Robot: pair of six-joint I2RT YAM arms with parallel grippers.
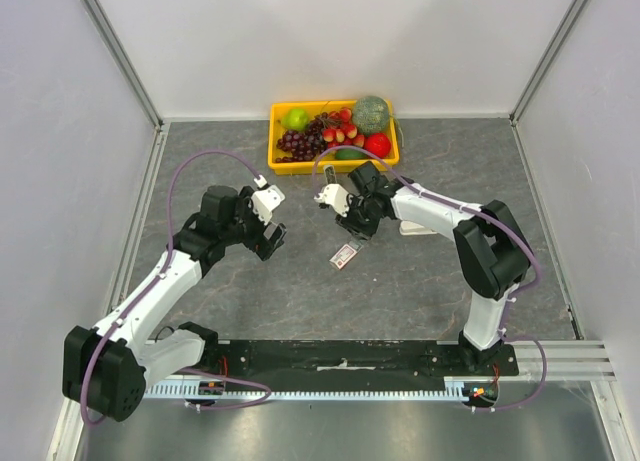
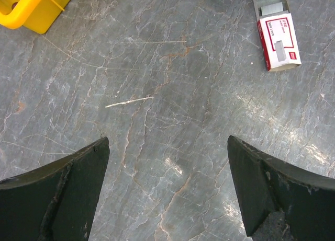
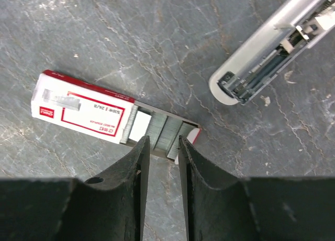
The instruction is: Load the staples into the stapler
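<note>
The staple box (image 1: 341, 256), white and red, lies half slid out on the floor; in the right wrist view its tray (image 3: 167, 131) shows staple strips. My right gripper hangs over that tray, its narrow fingers part open, nothing visible between them. The open stapler (image 3: 235, 79) lies beyond the box at the upper right of that view, its channel exposed. In the top view it is mostly behind the right arm. My left gripper stands open and empty left of the box, which also shows at the upper right of the left wrist view (image 2: 278, 42).
A yellow crate (image 1: 280, 161) of fruit stands at the back. A white oblong object (image 1: 416, 228) lies right of the box, partly behind the right arm. The floor in front and to the left of the box is clear.
</note>
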